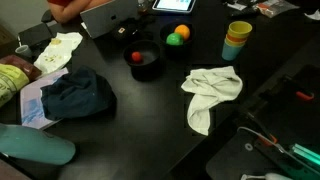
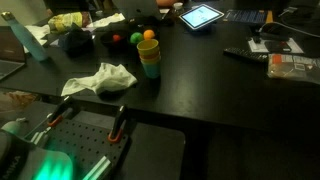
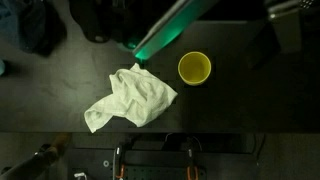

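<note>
A crumpled white cloth (image 1: 211, 94) lies on the black table, and the wrist view shows the same cloth (image 3: 135, 97) below the gripper. Beside it stands a stack of cups (image 1: 235, 40), yellow on top, then orange, with blue at the bottom; from above only the yellow rim and inside of the cup (image 3: 195, 68) show. My gripper is at the top of the wrist view, its dark fingers wide apart, open and holding nothing. Neither exterior view shows its fingertips clearly.
Black bowls hold a red ball (image 1: 137, 57) and an orange ball (image 1: 183, 31) with a green one (image 1: 174, 39). Dark cloth (image 1: 77, 95), a teal bottle (image 1: 38, 145) and a tablet (image 2: 201, 16) lie around. The table's right middle (image 2: 215, 85) is clear.
</note>
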